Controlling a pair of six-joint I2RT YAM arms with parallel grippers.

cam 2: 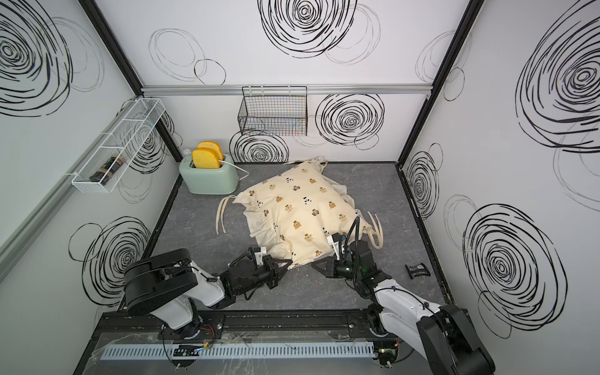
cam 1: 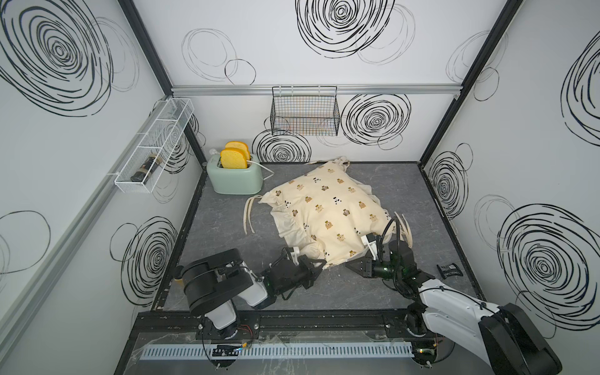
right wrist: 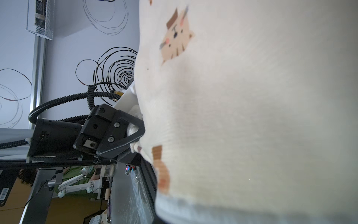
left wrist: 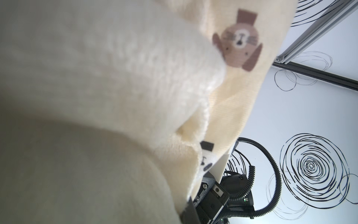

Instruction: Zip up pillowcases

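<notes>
The cream pillowcase (cam 1: 331, 206), printed with small animal faces, lies plump across the middle of the table, its front edge toward me. At the left of that edge my left gripper (cam 1: 324, 263) is shut; in the right wrist view its finger (right wrist: 128, 128) presses against the cloth, and a small pale fold (right wrist: 136, 146) shows at its tip. My right gripper (cam 1: 348, 265) stands a short gap to the right along the same edge, also shut, its tips against the cloth. Whether it pinches anything is hidden. Neither the zipper nor its pull can be made out.
A green toaster (cam 1: 235, 178) with yellow bread slices stands at the back left. A small black packet (cam 1: 449, 270) lies at the right edge. Cloth ties (cam 1: 248, 215) trail from the pillowcase corners. The grey table (cam 1: 212, 225) is otherwise bare on the left.
</notes>
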